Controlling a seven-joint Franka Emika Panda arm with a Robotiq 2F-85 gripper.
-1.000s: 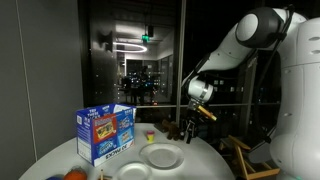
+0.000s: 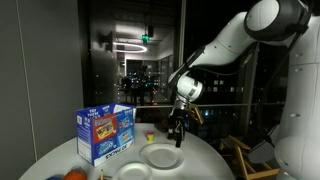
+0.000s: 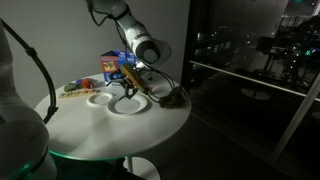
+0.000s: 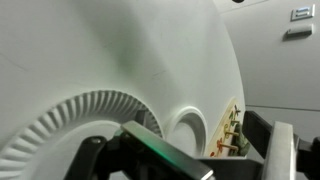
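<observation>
A large white plate with a fluted rim lies on the white round table. Next to it sits a smaller white plate. My gripper hangs above the large plate in the second exterior view, its fingers pointing down. The wrist view shows my gripper open, its dark fingers apart and no object visible between them. Part of the large plate appears at the left of that view, while the smaller plate is partly hidden behind a finger.
A blue and red box stands on the table, with a small yellow and red item beyond. A wooden board carries several small pieces past the smaller plate. In the second exterior view, a brown object stands at the table's right edge.
The arm has shifted left in the first exterior view, bringing my gripper over towards the large plate. Plates and box have stayed in place.
</observation>
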